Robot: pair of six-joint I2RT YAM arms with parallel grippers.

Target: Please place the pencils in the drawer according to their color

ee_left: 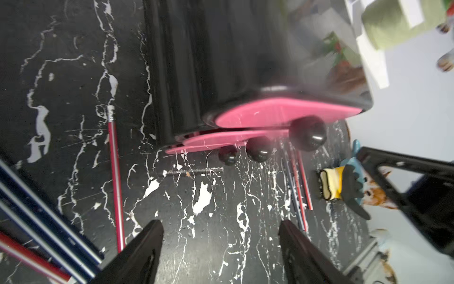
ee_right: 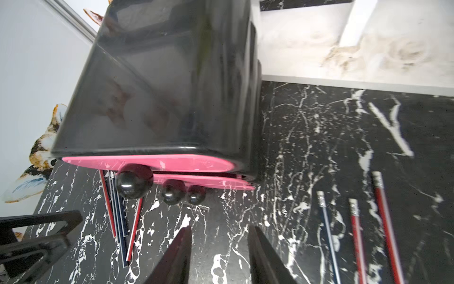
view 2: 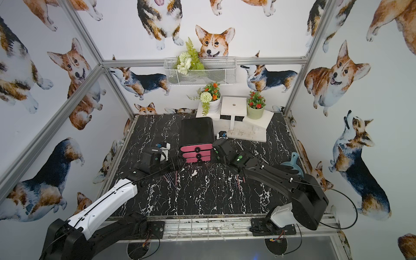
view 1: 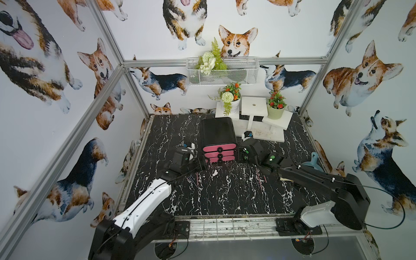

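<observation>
A black drawer unit (view 1: 218, 130) with three pink drawers (view 2: 195, 156), each with a black round knob (ee_right: 134, 180), stands mid-table, drawers shut. In the left wrist view, a red pencil (ee_left: 115, 179) and several blue pencils (ee_left: 47, 213) lie left of the unit; more red and blue pencils lie to its right. My left gripper hangs front-left of the unit, fingers apart, nothing between them. My right gripper is at the front-right, also open and empty.
White stands with potted plants (view 2: 255, 110) are behind the unit. A blue dustpan (view 2: 293, 164) lies at the right. The front middle of the table is clear.
</observation>
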